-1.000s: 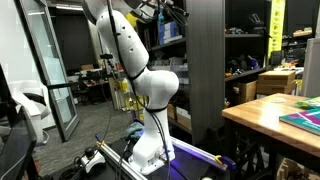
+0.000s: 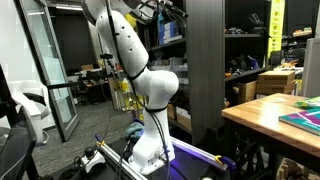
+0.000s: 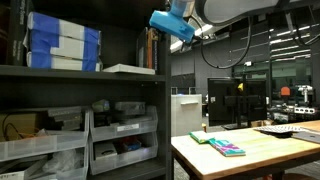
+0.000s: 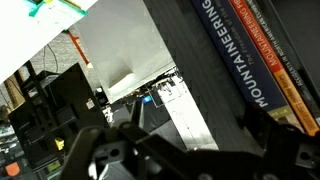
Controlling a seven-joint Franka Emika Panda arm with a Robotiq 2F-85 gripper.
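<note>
My gripper is open, its fingers (image 4: 128,138) wide apart at the bottom of the wrist view. A dark blue book (image 4: 240,55) with "MOUNTAINEERING" on its spine stands at the right of that view, beside an orange-red book (image 4: 280,65). The right finger overlaps the lower ends of these books in the picture; whether it touches them I cannot tell. In exterior view 2 the gripper (image 3: 174,26) is high up, near the right end of the upper shelf.
Blue-and-white boxes (image 3: 64,42) fill the upper shelf's left part. Clear bins (image 3: 122,125) sit on the shelves below. A wooden table (image 3: 205,160) carries colourful flat items (image 3: 226,147). In exterior view 1 a tall dark panel (image 2: 206,70) stands next to the arm.
</note>
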